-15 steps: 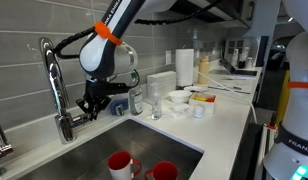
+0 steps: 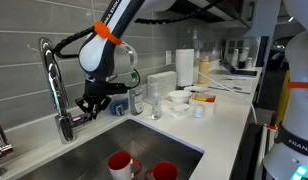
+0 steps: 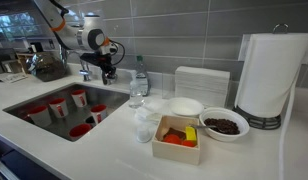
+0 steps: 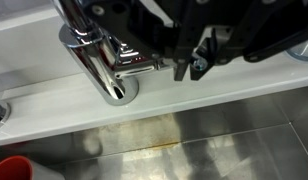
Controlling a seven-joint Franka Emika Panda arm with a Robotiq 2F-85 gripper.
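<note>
Over the back edge of the sink, my gripper (image 2: 85,108) hangs just to the right of the chrome faucet (image 2: 62,105). Its fingertips are close together in the wrist view, shut, with nothing visible between them. There the faucet's shiny body (image 4: 91,55) stands left of the fingers, and whether they touch it is unclear. Red-and-white mugs (image 2: 121,165) are in the steel sink (image 2: 84,155); exterior view 2 shows several of them, including one mug (image 3: 78,97) near the back. Part of a red mug (image 4: 12,168) appears at the wrist view's lower left.
Along the counter (image 3: 104,160) stand a clear soap bottle (image 3: 141,75), a box of colourful items (image 3: 176,148), a bowl of dark pieces (image 3: 225,124), white plates (image 3: 181,107) and a paper towel roll (image 3: 270,78). The front counter is mostly clear.
</note>
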